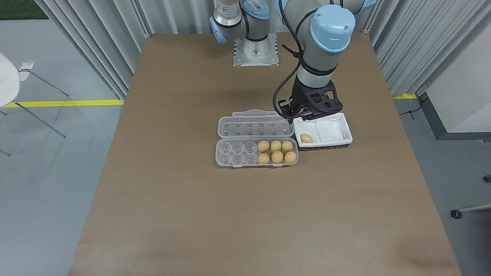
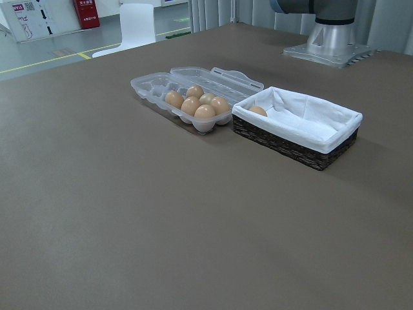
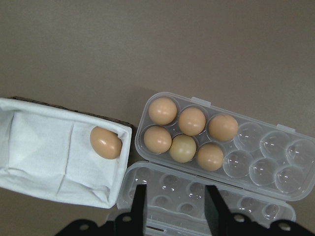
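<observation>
A clear plastic egg carton lies open, six eggs in one end, the other cups empty, its lid flat behind it. A white cloth-lined basket sits beside it with one brown egg inside. My gripper is over the area where lid and basket meet, in the front view at the upper right; in the wrist view its two fingers stand apart with nothing between them. It is out of sight in the left view.
The table is clear in front and to both sides. The arm's metal base plate stands at the back. A white chair is off the table.
</observation>
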